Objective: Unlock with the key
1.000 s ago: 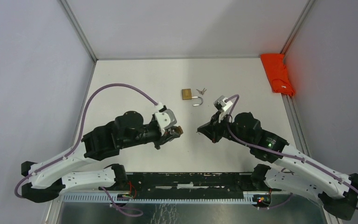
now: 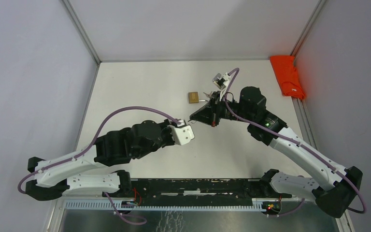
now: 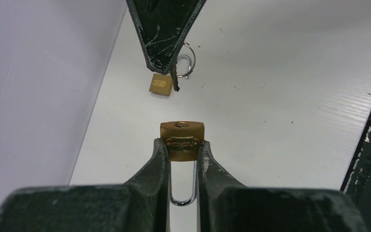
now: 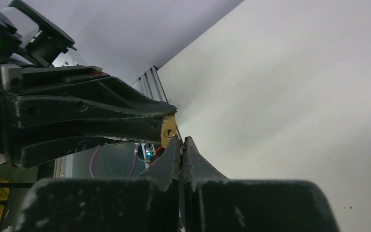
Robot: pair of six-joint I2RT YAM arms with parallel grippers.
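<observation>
My left gripper is shut on a brass padlock [image 3: 182, 133], keyhole facing up, shackle hanging between the fingers. The padlock also shows in the right wrist view [image 4: 168, 131]. My right gripper is shut; in the left wrist view a thin key [image 3: 175, 82] with a ring [image 3: 191, 52] sticks from its tip, above and beyond the padlock. In the top view the right gripper [image 2: 192, 117] is just above and right of the left one.
Another brass padlock [image 2: 193, 97] lies open on the white table, partly hidden behind the right arm. An orange cloth [image 2: 288, 75] is at the back right. The table's left part is clear.
Both grippers have moved toward each other near the middle. The right arm has risen and moved up-left in the top view; the left wrist has turned and shifted right.
</observation>
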